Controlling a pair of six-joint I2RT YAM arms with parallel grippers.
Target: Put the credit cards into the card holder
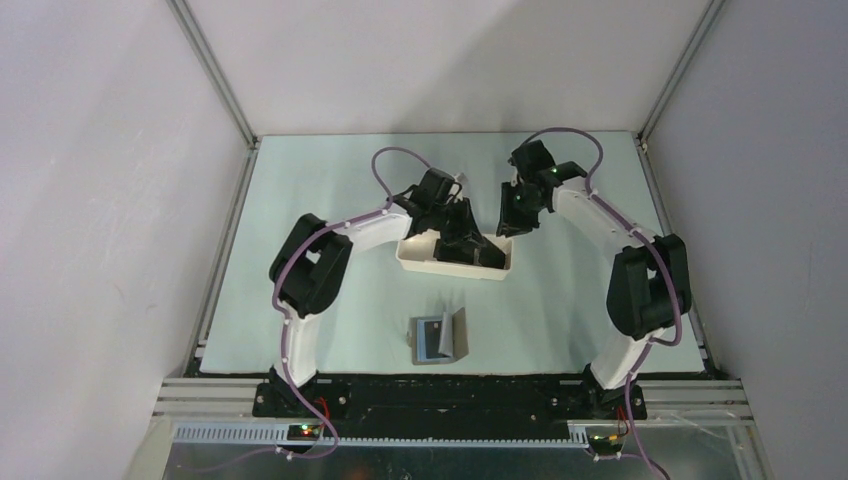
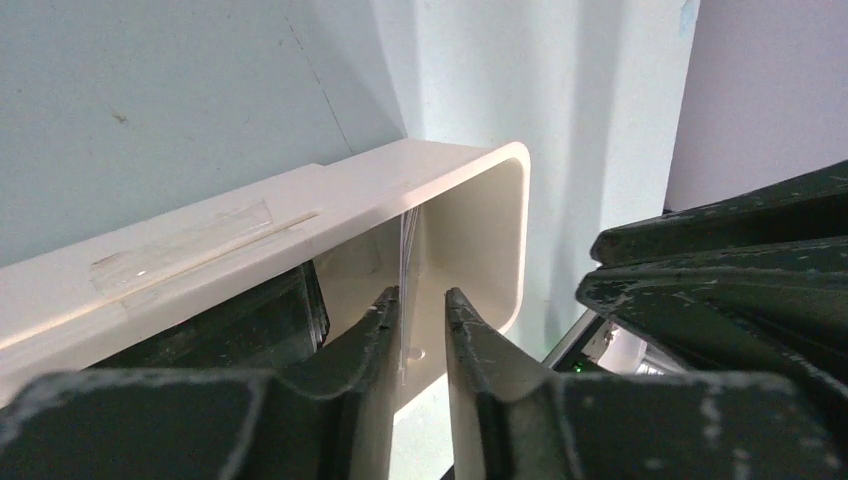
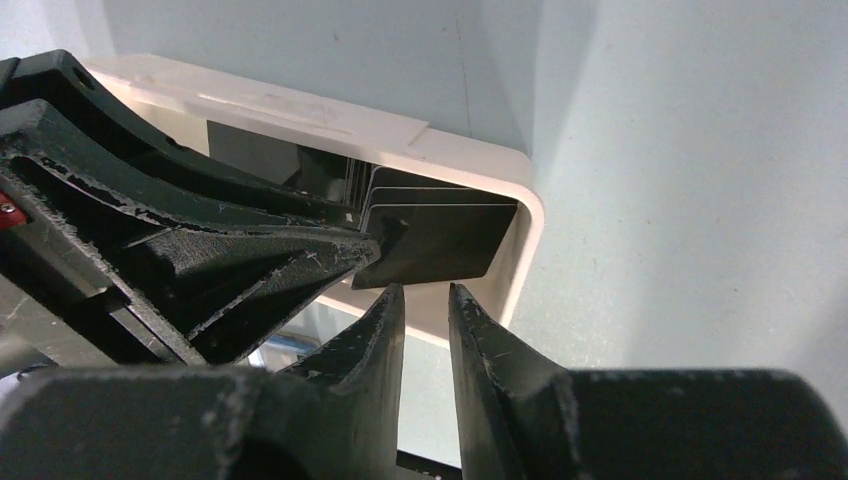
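Observation:
Inside the white box point(image 1: 447, 268) are several black cards point(image 3: 440, 240), leaning fanned against each other at its right end. My left gripper reaches into the box, its fingers part open. A thin card edge point(image 2: 405, 260) runs upright in the gap, nearer the left finger; it is not pinched. Beyond the box's right end, my right gripper stands part open with nothing between its fingers. The card holder point(image 1: 438, 338) lies open in front of the box, a dark panel and blue edge showing inside.
More dark cards point(image 3: 265, 160) stand farther left in the box. The box's long rim point(image 2: 200, 240) runs close beside the left fingers. The pale tabletop point(image 1: 575, 310) is clear on the right and around the holder.

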